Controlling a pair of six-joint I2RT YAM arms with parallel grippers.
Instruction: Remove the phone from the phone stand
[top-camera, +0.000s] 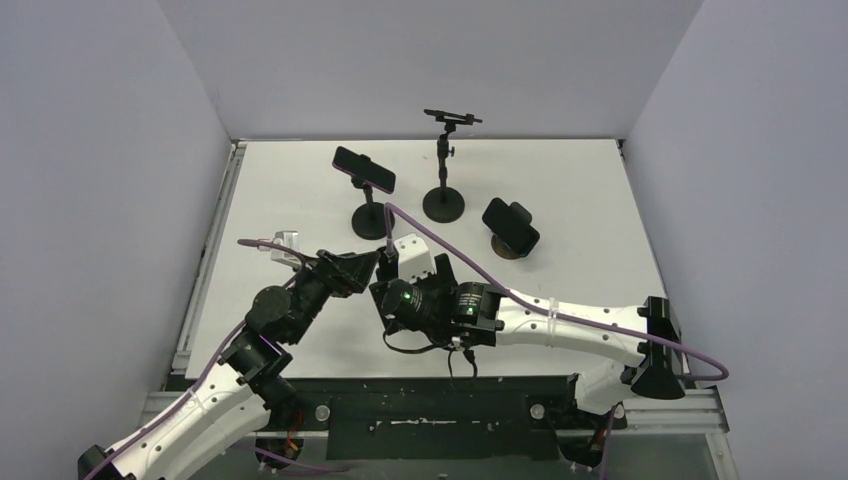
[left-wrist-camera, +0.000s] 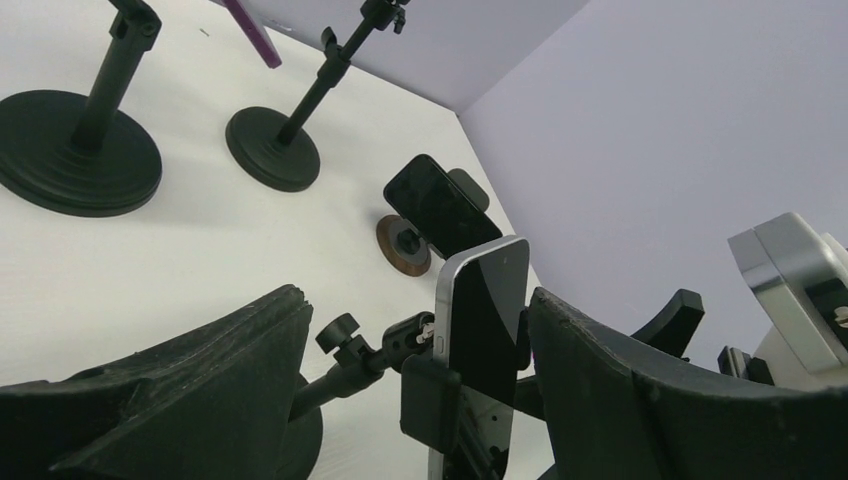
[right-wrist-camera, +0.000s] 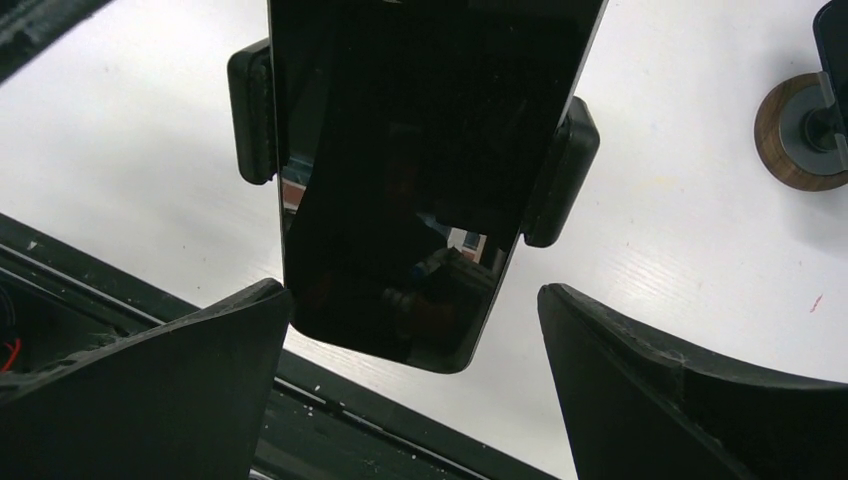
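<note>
A phone with a silver rim (left-wrist-camera: 480, 300), dark screen showing, sits in the clamp of a front stand (right-wrist-camera: 560, 170), largely hidden under the arms in the top view. My right gripper is open above the phone's lower end, its fingers either side of it, not visibly touching. My left gripper is open, pointing at that phone and stand from the left, with the phone standing beyond its fingers.
A phone on a stand (top-camera: 364, 170) is at back left, an empty-looking tall stand (top-camera: 443, 200) at back centre, another phone (top-camera: 510, 225) on a wooden-based stand at right. Walls enclose the table (top-camera: 280, 180).
</note>
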